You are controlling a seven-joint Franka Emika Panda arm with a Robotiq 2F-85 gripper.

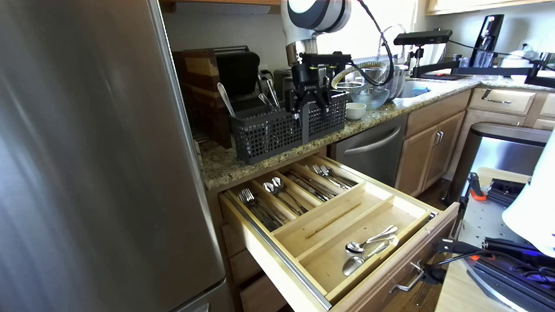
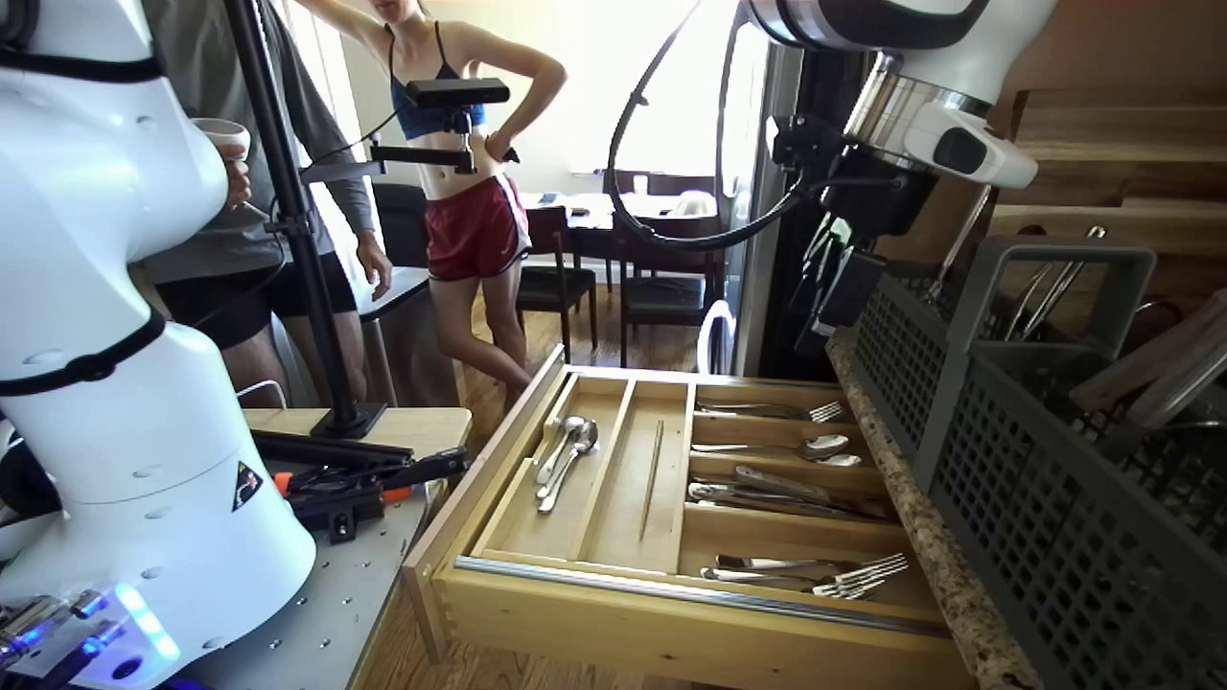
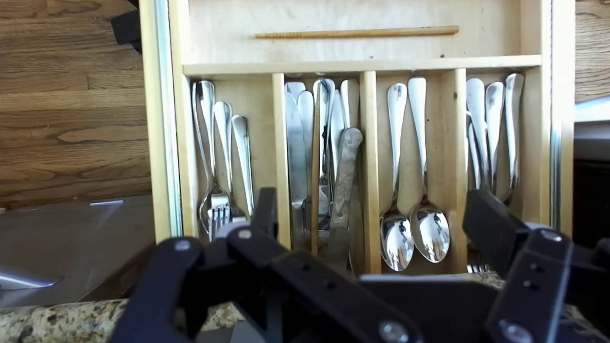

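Above the back of the pulled-out drawer, by the counter edge, my gripper (image 1: 312, 115) hangs with its fingers (image 3: 492, 223) spread wide and nothing between them. Below it in the wrist view lie forks (image 3: 217, 211), knives (image 3: 297, 154) and two large spoons (image 3: 430, 231), each kind in its own slot. Another slot at the right holds more forks, partly covered by a finger. One wooden chopstick (image 3: 357, 32) lies alone in the wide middle section. In the front section sit a few loose spoons (image 1: 355, 264). The drawer (image 2: 690, 592) is open.
A grey dish basket (image 1: 268, 136) with utensils stands on the granite counter (image 1: 223, 166), close to the gripper. A refrigerator (image 1: 104, 156) rises beside the drawer. Bowls (image 1: 356, 111) stand beyond the basket. Two people (image 2: 477, 236) are in the background.
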